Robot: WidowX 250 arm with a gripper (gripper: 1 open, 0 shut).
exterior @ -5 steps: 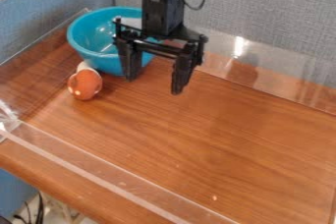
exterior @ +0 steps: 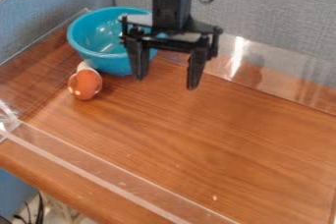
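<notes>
My black gripper (exterior: 167, 69) hangs open above the table in the upper middle, its two fingers spread wide with nothing between them. Behind and left of it is a turquoise bowl (exterior: 98, 39), partly hidden by the gripper. A small orange-and-white object (exterior: 85, 85), perhaps a toy, lies on the wooden table just in front of the bowl, apart from the gripper.
The wooden table (exterior: 217, 159) is clear in the middle and at the right. A clear plastic strip runs along its back and front edges. A grey padded wall (exterior: 269, 12) stands behind, and a blue-grey panel (exterior: 33, 31) borders the left.
My gripper moved a little to the right from one second ago. The bowl and orange object are where they were.
</notes>
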